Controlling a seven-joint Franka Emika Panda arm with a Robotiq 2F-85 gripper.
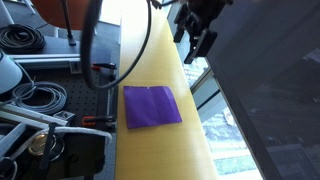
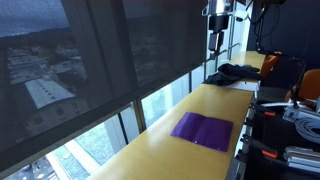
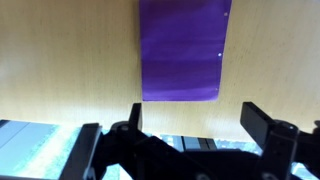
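Observation:
A flat purple sheet, perhaps folded cloth, lies on the wooden table; in the second exterior view the same sheet rests near the table's front edge. My gripper hangs above the table, well clear of the sheet. From the wrist, the purple sheet fills the upper middle, and its near edge lies just beyond my gripper, whose fingers are spread wide with nothing between them. The sheet's far end is cut off by the wrist frame's top edge.
A dark cloth-like heap sits at the table's far end. Beside the table is a black cart with coiled cable on it. A window wall with a dark blind borders the other side. Bare table surrounds the sheet.

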